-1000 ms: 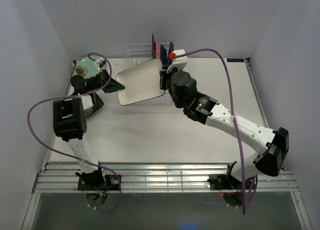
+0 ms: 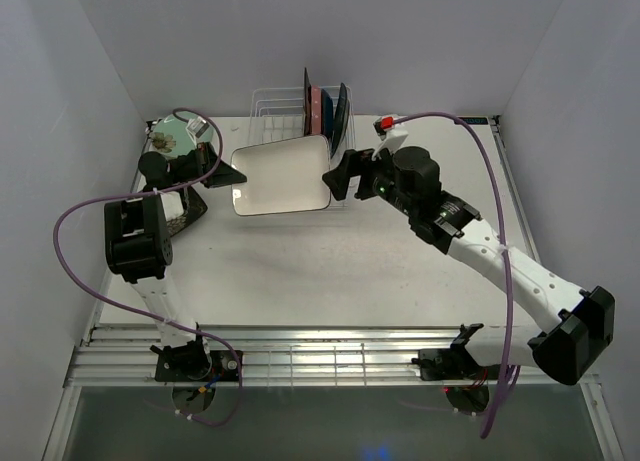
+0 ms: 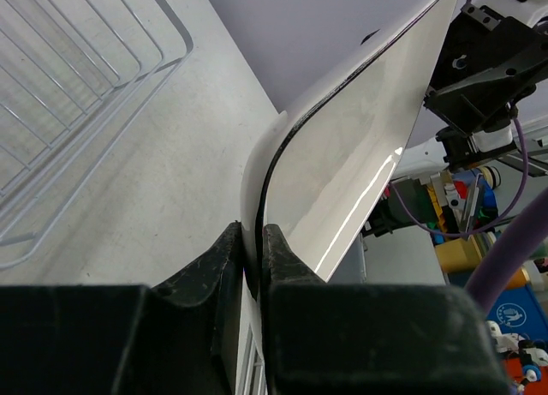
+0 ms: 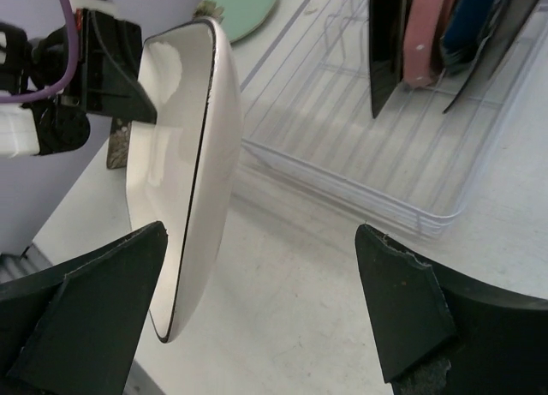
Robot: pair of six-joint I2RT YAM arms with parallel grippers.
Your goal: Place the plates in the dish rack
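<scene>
A white rectangular plate (image 2: 281, 176) with a dark rim is held in the air in front of the dish rack, my left gripper (image 2: 232, 176) shut on its left edge; the left wrist view shows the rim between the fingertips. My right gripper (image 2: 348, 178) stands open just right of the plate; in the right wrist view its fingers flank empty space, with the plate (image 4: 205, 155) beside the left finger. The wire rack (image 4: 441, 215) holds several plates upright at its right side, including a pink one (image 4: 421, 31), a blue one and dark ones.
A green plate (image 2: 172, 133) and a dark item (image 2: 195, 211) lie at the back left, partly under my left arm. The table is clear in front of the rack and at the right (image 2: 450, 291). Grey walls close in the sides and back.
My right gripper has moved right, away from the plate's right edge, and turned. The plate in my left gripper has tilted slightly and shifted a little left and down in the top view.
</scene>
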